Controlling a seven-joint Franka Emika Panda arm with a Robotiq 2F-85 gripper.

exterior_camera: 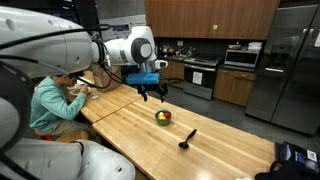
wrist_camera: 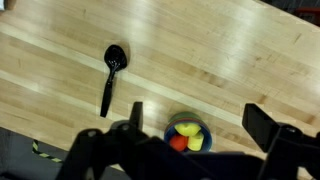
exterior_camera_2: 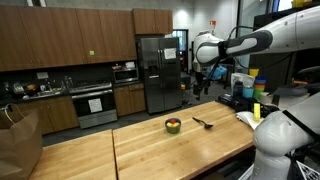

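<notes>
A dark green bowl [exterior_camera: 163, 121] stands on the wooden table, with red and yellow round items [wrist_camera: 187, 136] inside. Beside it lies a black spoon [wrist_camera: 113, 65], its round end pointing away from the bowl in the wrist view. Above the table hangs my gripper [exterior_camera: 153, 98], fingers wide apart and nothing between them. Seen from the wrist, the bowl is below the gap of the gripper, and the spoon is off to the left. From the second exterior view, the bowl [exterior_camera_2: 173, 127] and spoon [exterior_camera_2: 203, 123] both rest under the raised arm.
Much of the table [exterior_camera: 228, 155] is bare around the bowl and spoon. A dark object [exterior_camera: 290, 160] sits at the right edge in the first exterior view. A person [exterior_camera: 58, 105] sits by the table's left side. Kitchen counters and a fridge [exterior_camera_2: 163, 75] stand farther back.
</notes>
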